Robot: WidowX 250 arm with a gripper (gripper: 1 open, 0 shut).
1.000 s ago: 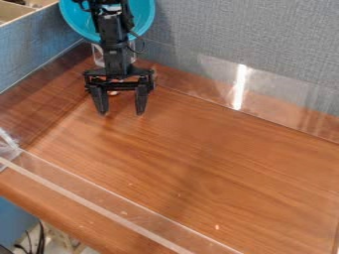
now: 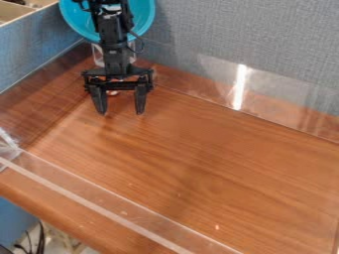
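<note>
My black gripper (image 2: 121, 102) hangs open over the far left part of the wooden table, its two fingers pointing down with nothing visible held between them. Something small and light-coloured is partly hidden behind it, too small to tell what.
A teal round bin or bowl (image 2: 142, 12) stands behind the arm. Grey padded walls (image 2: 252, 50) line the back and left, with clear plastic strips along the edges. A transparent crumpled item (image 2: 7, 146) sits at the left edge. The middle and right of the table are bare.
</note>
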